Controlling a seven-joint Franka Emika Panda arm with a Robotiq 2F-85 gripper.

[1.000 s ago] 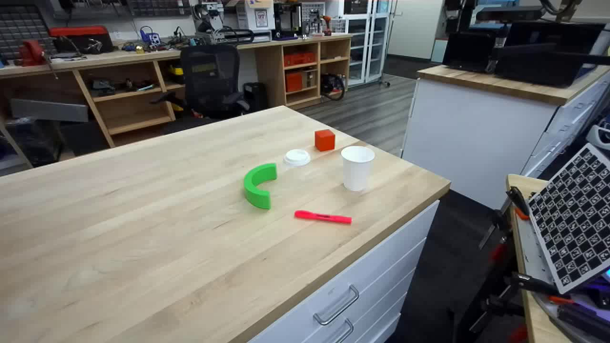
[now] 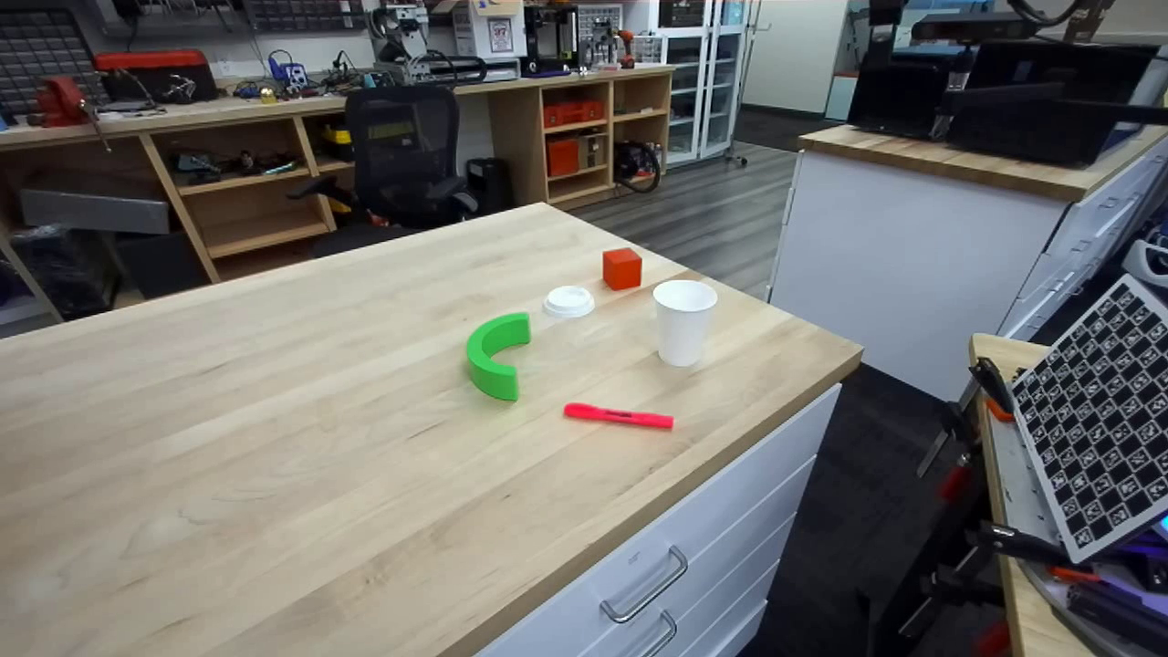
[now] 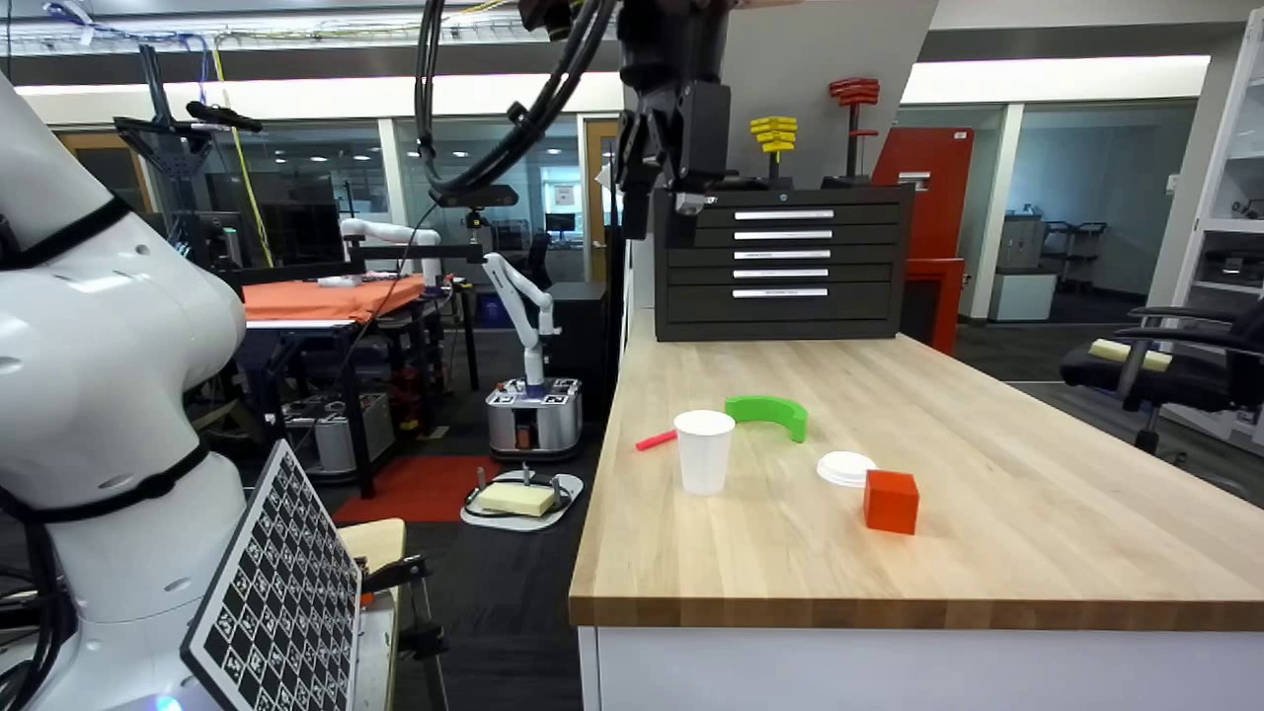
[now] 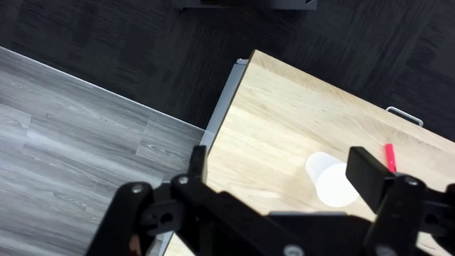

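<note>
On the wooden table stands an upright white cup (image 2: 684,325), empty as far as its visible inside shows. A red marker (image 2: 619,416) lies near the table's side edge, and a green half-ring (image 2: 495,358) rests farther in. Beyond them are a white lid (image 2: 569,301) and a small red-orange cube (image 2: 621,268). High above the table, my gripper (image 3: 659,225) hangs open and empty in exterior view 2. From the wrist view, its spread fingers (image 4: 367,177) frame the table corner, with the cup (image 4: 332,181) beneath the right finger; the cube, lid and half-ring are hidden there.
The table (image 3: 1007,533) is bare over most of its surface. At its far end stands a dark drawer cabinet (image 3: 782,267). A patterned calibration board (image 3: 290,592) leans by the arm's white base, off the table.
Nothing on the table has moved in exterior view 1. Only the dark equipment at the top right edge has shifted slightly.
</note>
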